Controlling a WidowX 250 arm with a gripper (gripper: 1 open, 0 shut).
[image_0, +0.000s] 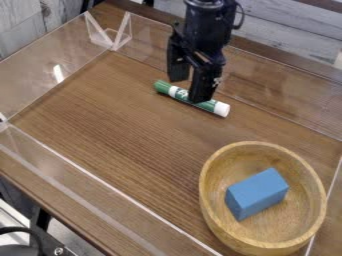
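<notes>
My gripper (195, 80) is black and two-fingered at the top centre, open, hanging over a green-and-white marker (194, 100) that lies diagonally on the wooden surface. Its fingers reach down close to the marker; whether they touch it I cannot tell.
A wooden bowl (219, 226) at the lower right holds a blue block (255, 194). The left and middle of the wooden surface (107, 150) are clear. A clear wall runs along the left, with a white clip-like piece at the top left.
</notes>
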